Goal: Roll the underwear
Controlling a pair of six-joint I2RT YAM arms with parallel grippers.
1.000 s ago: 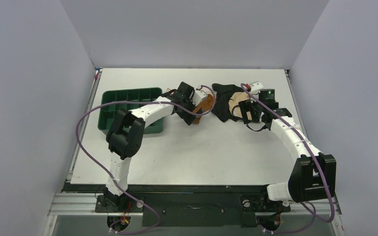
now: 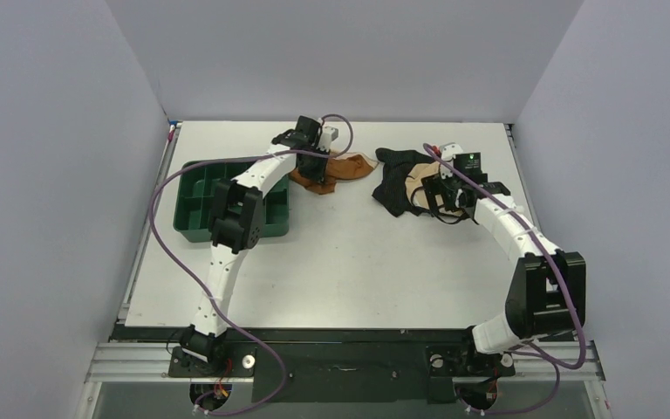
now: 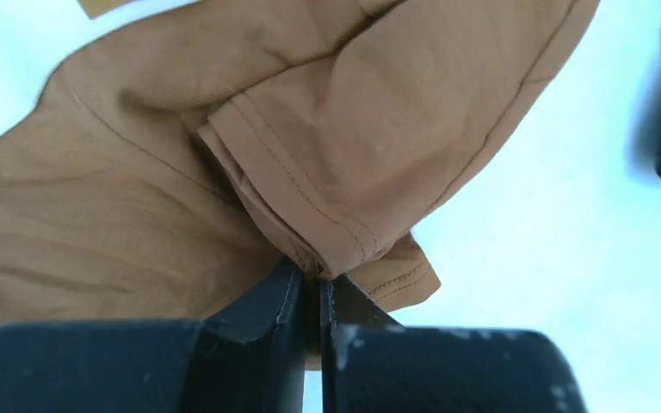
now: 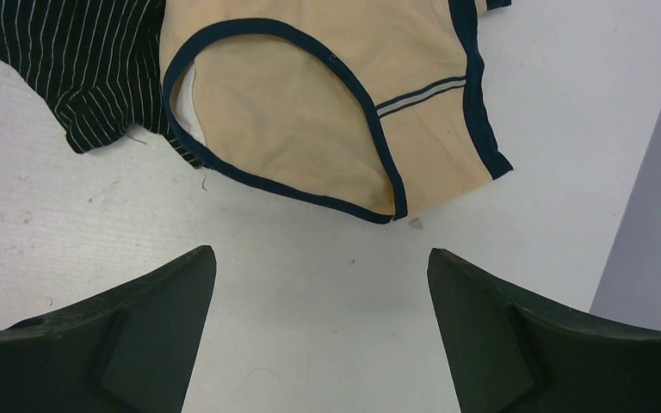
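A brown pair of underwear [image 2: 349, 167] lies spread and creased at the back middle of the table. My left gripper is shut on a fold of this brown cloth [image 3: 370, 146], whose stitched hem bunches at the fingertips. Over at the right, my right gripper is open with bare table between its fingers. Beyond it lies a beige underwear [image 4: 293, 120] with dark blue trim. A dark striped underwear [image 4: 95, 69] sits against the beige one's left side, and shows from above as a dark garment [image 2: 394, 182].
A green divided box [image 2: 190, 234] stands on the left, partly under my left arm; the compartments I can see look empty. The front and middle of the white table [image 2: 349, 271] are clear. Grey walls border the back and sides.
My left gripper has moved toward the back and left, and the brown underwear has been dragged the same way, away from the dark garment. The right arm has shifted only slightly.
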